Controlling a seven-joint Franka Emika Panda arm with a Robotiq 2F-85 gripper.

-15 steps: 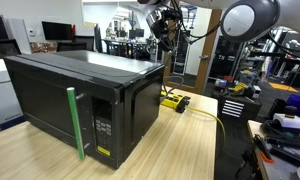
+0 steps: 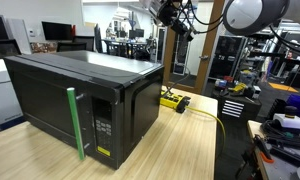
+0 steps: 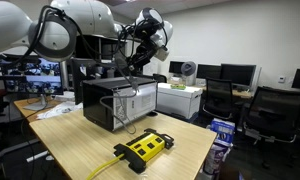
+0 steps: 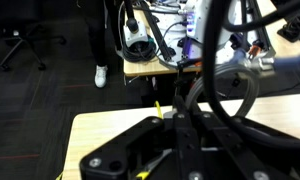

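My gripper shows at the bottom of the wrist view, its dark fingers partly merged with the black mount around them. A pale ring-shaped object [image 4: 225, 112] appears close by, but whether it sits between the fingers is unclear. In exterior view 1 the gripper [image 2: 183, 28] is high at the top, beyond and above the black microwave [image 2: 52, 100]. A green strip [image 2: 76, 122] runs down the microwave's front. Exterior view 2 shows the gripper [image 3: 155, 48] raised above the microwave [image 3: 138, 104], well clear of the table.
A yellow-and-black device [image 3: 145, 150] lies on the wooden table [image 3: 85, 145], with a yellow cable [image 2: 218, 122] trailing from it. Table surface before the microwave is clear. Black office chairs [image 3: 278, 120] stand beyond the table. A side table [image 4: 150, 68] carries cables and tools.
The arm and gripper have moved upward in exterior view 1, with the forearm now reaching in from the upper right. The microwave and the yellow device have stayed put.
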